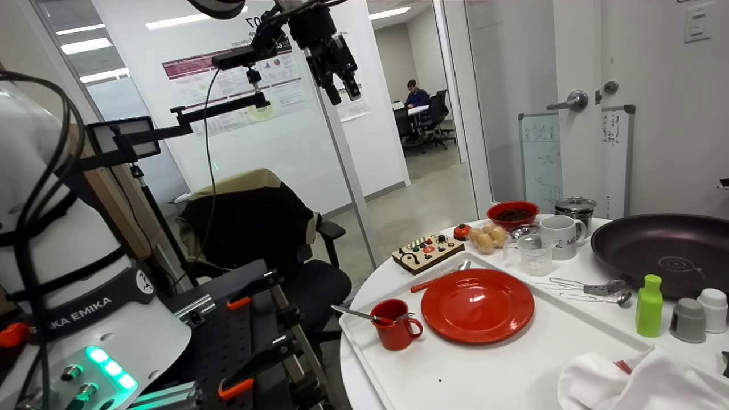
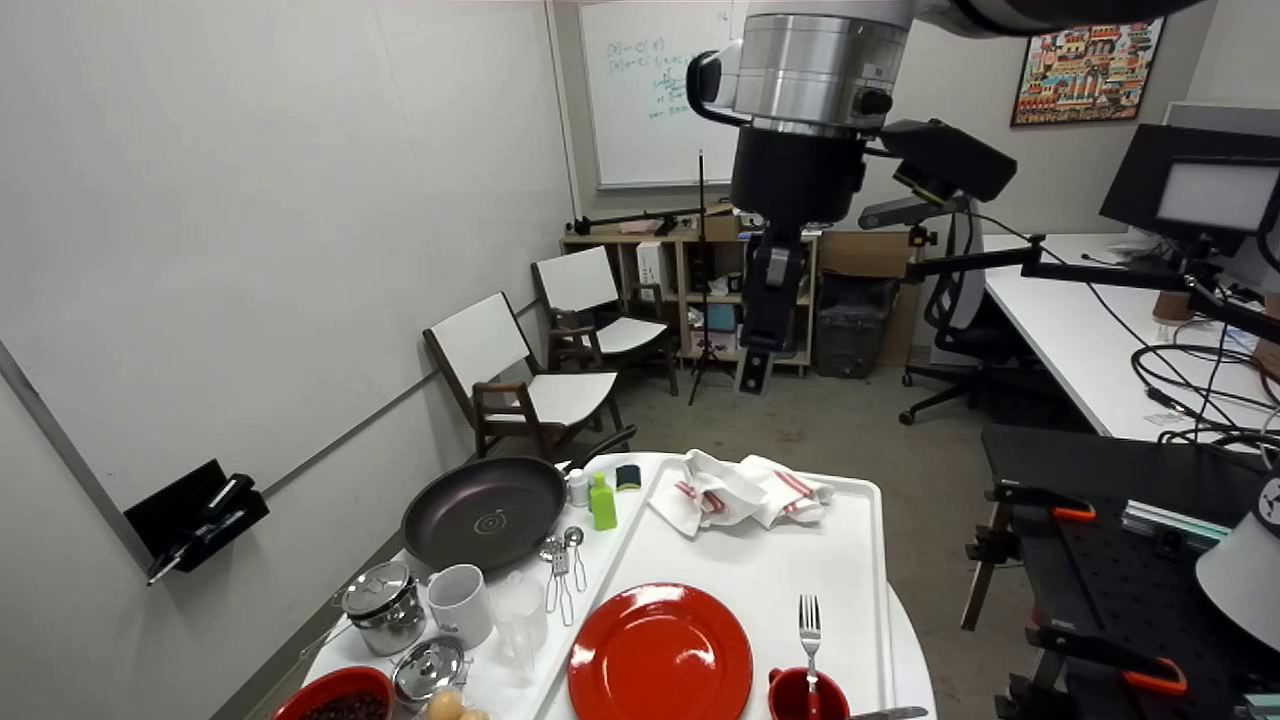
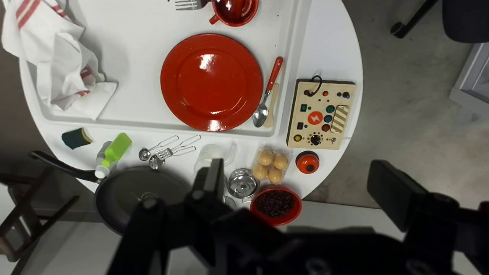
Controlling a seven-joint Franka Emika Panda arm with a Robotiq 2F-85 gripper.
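High above the table, my gripper (image 1: 346,96) stands open, its two fingers apart and only air between them. In the wrist view the dark fingers (image 3: 389,194) are spread wide over the table's edge. A red plate (image 3: 211,82) lies in the white tray (image 3: 151,126). Beside it is a red mug (image 1: 394,333) holding a fork (image 2: 810,632) and a knife (image 2: 890,713). On the plate's other side lie a red-handled spoon (image 3: 274,75) and a wooden utensil (image 3: 271,110). A striped white cloth (image 2: 734,492) is crumpled at one end of the tray.
Outside the tray stand a frying pan (image 2: 486,510), a green bottle (image 1: 649,307), a white mug (image 1: 562,236), a clear cup (image 1: 535,254), eggs (image 3: 270,165), a red bowl (image 3: 276,204) of beans and a switch board (image 3: 321,114). Bare tray shows between cloth and plate.
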